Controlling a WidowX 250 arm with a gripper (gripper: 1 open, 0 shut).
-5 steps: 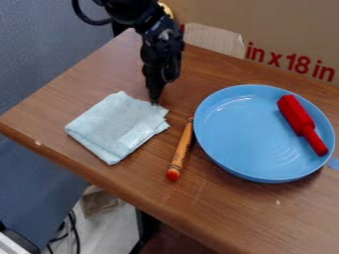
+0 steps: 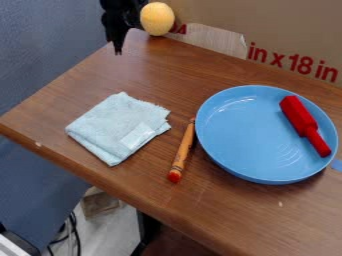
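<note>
My black gripper [image 2: 118, 48] hangs at the top edge, left of centre, above the back of the wooden table; whether it is open or shut is unclear. A pale yellow rounded object [image 2: 156, 18] is beside it. A folded light-blue cloth [image 2: 118, 127] lies on the left of the table. An orange stick with a red tip [image 2: 183, 150] lies between the cloth and a blue plate [image 2: 241, 140]. A red object with a handle [image 2: 301, 120] rests on the plate's right side.
A cardboard box [image 2: 281, 35] with red printing stands at the back. The middle back of the wooden table [image 2: 160, 75] is clear. Cables [image 2: 74, 230] lie below the table at lower left.
My gripper has moved up and back, away from the area just above the cloth to the top edge of the view. The objects on the table look unchanged.
</note>
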